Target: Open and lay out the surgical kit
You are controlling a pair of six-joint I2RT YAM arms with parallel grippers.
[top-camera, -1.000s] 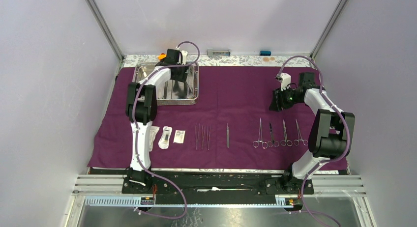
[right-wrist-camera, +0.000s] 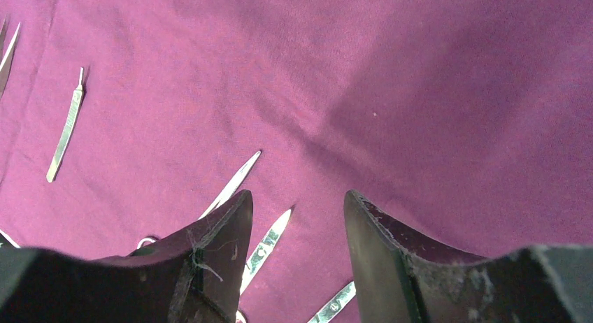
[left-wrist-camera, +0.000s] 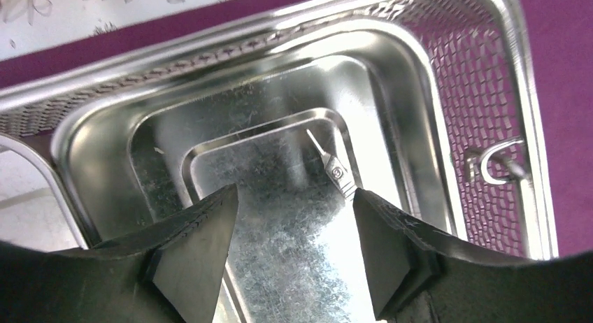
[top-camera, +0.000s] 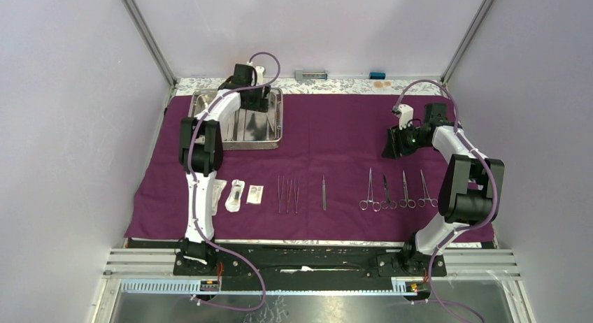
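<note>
The metal tray [top-camera: 253,145] lies at the back left of the purple cloth. In the left wrist view, a slim metal instrument [left-wrist-camera: 337,172] rests on its floor, its lower end hidden behind a finger. My left gripper is open over the tray, nothing between its fingers. Open too, my right gripper hovers above the cloth behind the row of scissor-like instruments. Along the front lie several tweezers [top-camera: 288,196], a scalpel handle [top-camera: 324,194], ring-handled instruments [top-camera: 370,190], a wrapped packet [top-camera: 235,196] and a small square packet [top-camera: 255,194].
Another packet [top-camera: 218,195] is partly covered by the left arm. At the back edge are a grey box [top-camera: 310,75] and a blue block [top-camera: 377,75]. The middle of the purple cloth [top-camera: 336,127] is bare.
My left gripper has shifted slightly toward the back of the tray, and an orange thing formerly seen behind it is no longer in sight. The right arm and the laid-out items look unmoved.
</note>
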